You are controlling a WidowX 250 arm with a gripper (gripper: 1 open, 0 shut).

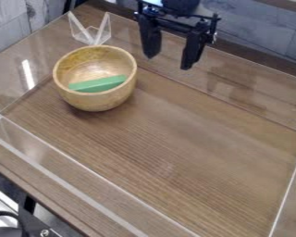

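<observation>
A tan bowl (95, 94) sits at the left of the wooden tray floor, with a green stick-like object (99, 84) lying inside it. My black gripper (174, 51) hangs at the top centre, to the right of and behind the bowl, seen from above. Its fingers are open, and nothing is between them.
The middle, right and front of the wooden floor are clear. Low walls (289, 176) edge the tray. A black cable or part (5, 219) shows at the bottom left corner, outside it.
</observation>
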